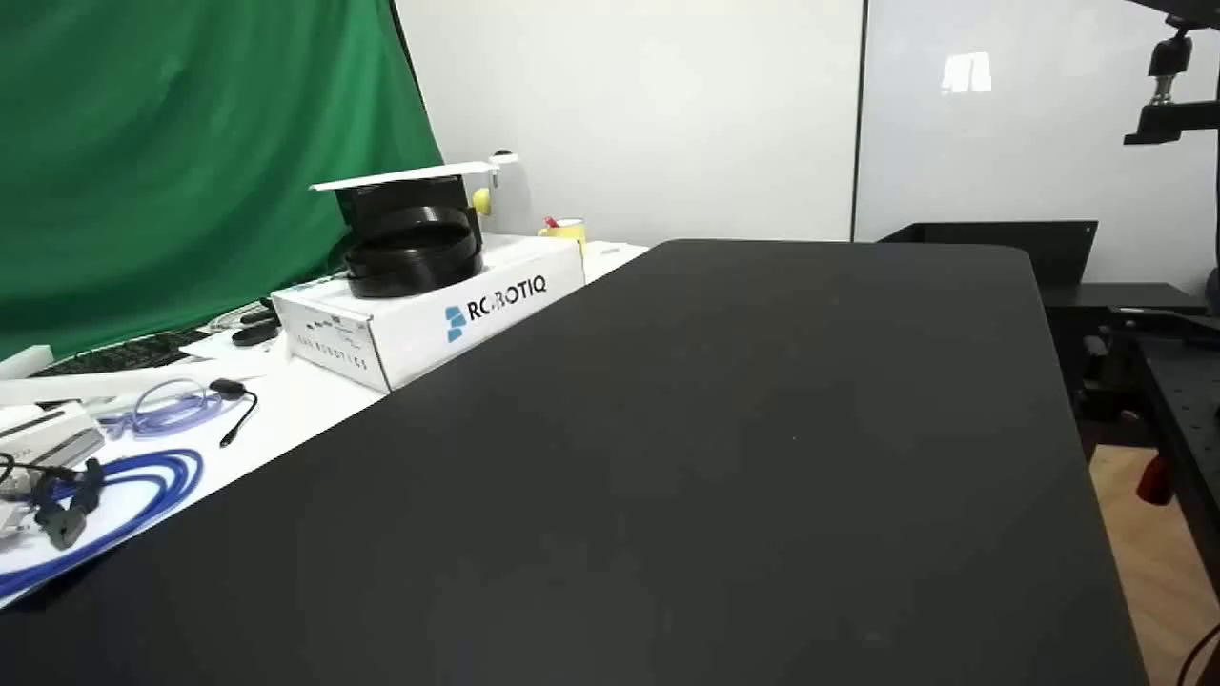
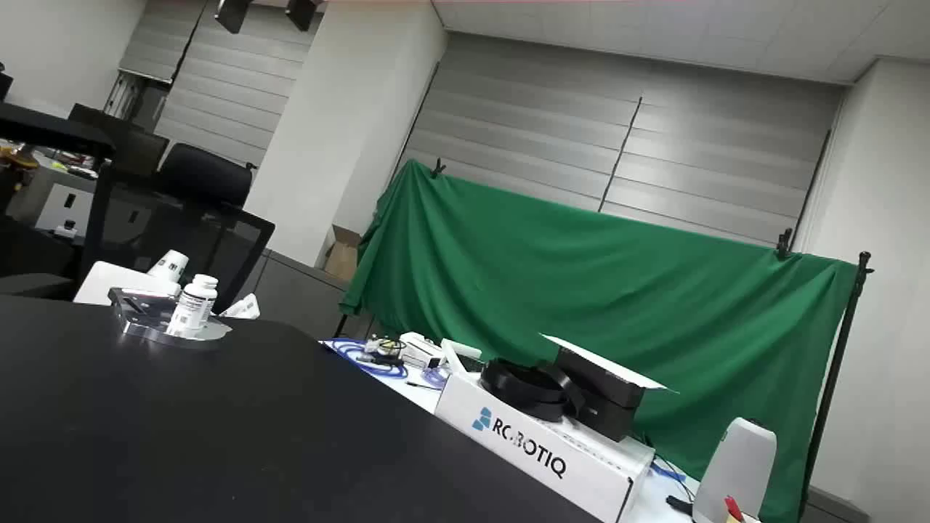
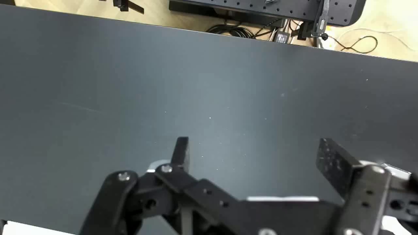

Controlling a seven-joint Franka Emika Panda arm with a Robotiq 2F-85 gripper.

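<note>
My gripper is wide open in the wrist view, with bare dark table between its two fingers. At the top edge of exterior view 2, its dark fingertips hang well above the table, spread apart. On the table's far left in that view, a white bottle with a printed label stands upright on a shiny grey tray. A white cup shows tilted behind it. Beneath the gripper in the wrist view, pale objects such as a white strip are mostly hidden by the linkage.
The black table is bare across exterior view 1. Along its side are a white Robotiq box with black rings on top, and blue cable. A perforated black platform lies beyond the table edge.
</note>
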